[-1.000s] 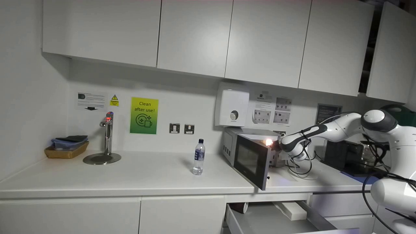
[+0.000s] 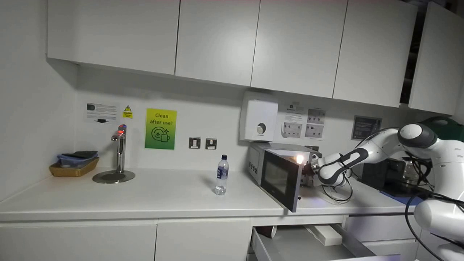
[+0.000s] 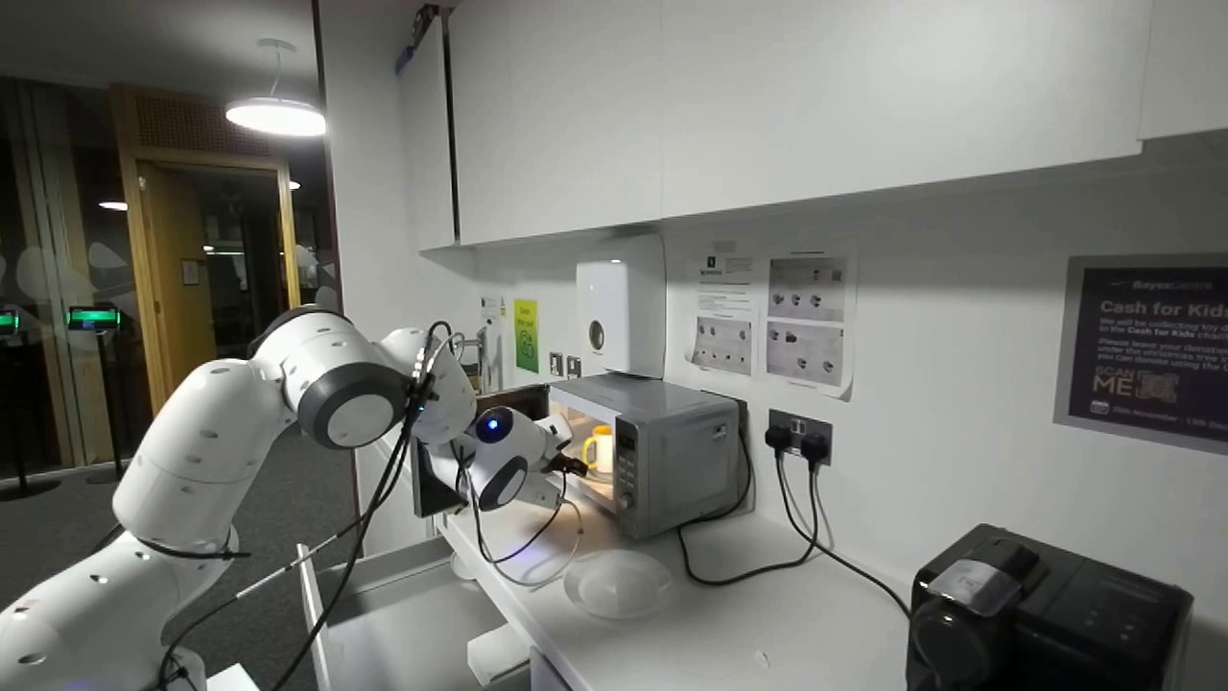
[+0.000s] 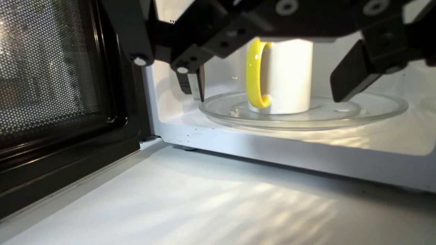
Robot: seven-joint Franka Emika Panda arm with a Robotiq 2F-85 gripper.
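Inside the lit microwave [image 3: 679, 461], whose door [image 2: 281, 179] stands open, a white mug [image 4: 291, 77] with a yellow handle [image 4: 255, 73] rests upright on the glass turntable [image 4: 220, 110]. In the wrist view the handle faces left. My gripper is open, its fingertips apart with nothing held; the mug shows beyond and between them. From the second exterior view, my gripper [image 3: 572, 465] is at the microwave's opening, close to the mug [image 3: 601, 449]. Whether a finger touches the mug I cannot tell. The door hides most of the gripper in the first exterior view.
A pulled-out drawer [image 2: 295, 245] below the counter holds a white box [image 2: 325, 235] and a mug [image 2: 266, 231]. A water bottle [image 2: 222, 175] stands left of the microwave. A clear lid or plate [image 3: 618, 585] lies on the counter, and a black coffee machine [image 3: 1053, 610] is farther right.
My arm has shifted a little at the microwave's opening, and more of the wrist shows beside the door. The door, bottle and drawer have not moved.
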